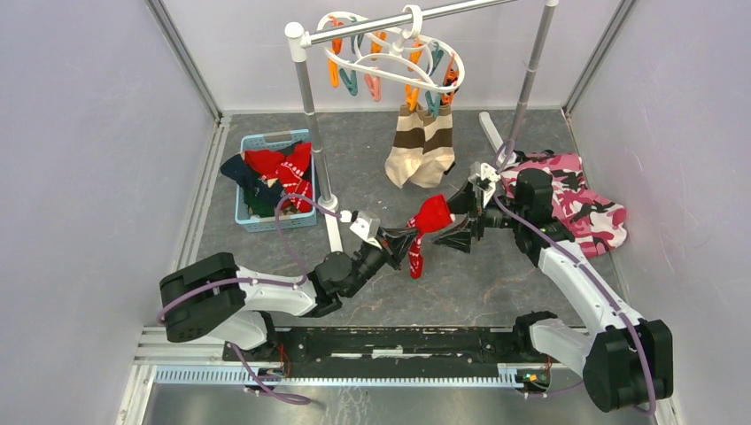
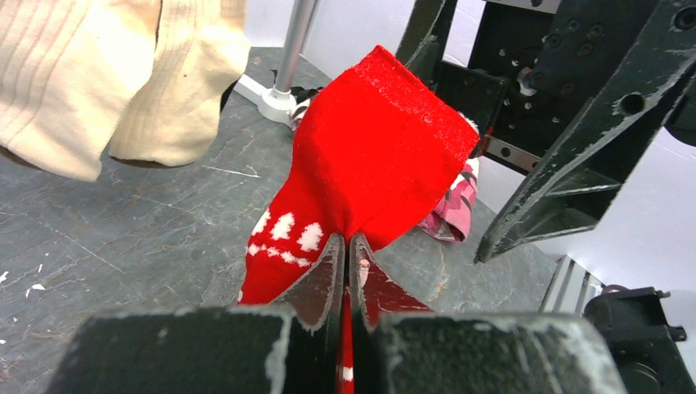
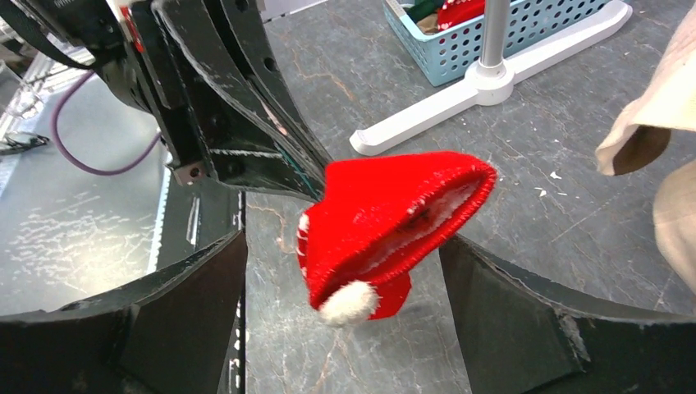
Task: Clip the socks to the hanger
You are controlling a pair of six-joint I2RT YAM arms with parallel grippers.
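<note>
A red sock with white figures (image 1: 431,215) hangs from my left gripper (image 1: 413,234), which is shut on it partway along; the toe end dangles below. In the left wrist view the sock's cuff (image 2: 386,135) rises above the fingertips. My right gripper stands open, its fingers apart on either side of the cuff opening, not closed on it. The white round hanger (image 1: 390,57) hangs from the metal bar with several coloured clips. A brown-and-cream striped pair of socks (image 1: 422,146) hangs from its right side.
A light blue basket (image 1: 257,223) with red and dark socks stands at the left. Pink camouflage cloth (image 1: 589,217) lies at the right, behind my right arm. The stand's poles (image 1: 314,133) flank the space; open grey floor lies between.
</note>
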